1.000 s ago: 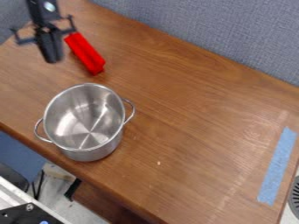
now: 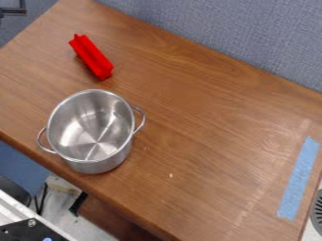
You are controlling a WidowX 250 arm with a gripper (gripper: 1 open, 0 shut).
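A red oblong object (image 2: 92, 56) lies on the wooden table (image 2: 214, 122) toward the upper left, set at a slant. Below it stands a steel pot (image 2: 89, 128) with two side handles, empty inside. Only a small dark piece, probably of my gripper, shows at the top left edge of the camera view; its fingers are out of the frame.
A blue strip (image 2: 297, 178) lies near the right edge of the table. The middle and right of the table are otherwise clear. A grey padded wall runs along the back, and cables and hardware show below the table's lower left edge.
My gripper has moved up and to the left, away from beside the red object and almost out of view. The red object and the pot look unmoved.
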